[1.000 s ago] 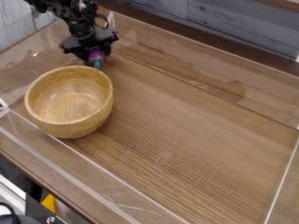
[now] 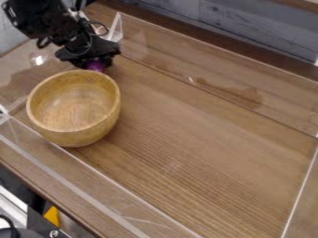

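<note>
The black gripper [image 2: 89,56] reaches in from the upper left, low over the wooden surface just behind a large tan bowl [image 2: 72,107]. A small purple object [image 2: 96,66] is at its fingertips, partly hidden; the gripper appears shut on it, though the detail is small and blurred.
The wooden table [image 2: 211,149] is bare across the middle and right. A raised edge or wall runs along the back right. The bowl takes up much of the near left, with dark items at the lower left corner beyond the table edge.
The gripper and arm have shifted somewhat to the left, with more of the dark arm now showing at the upper left. The bowl is in the same place.
</note>
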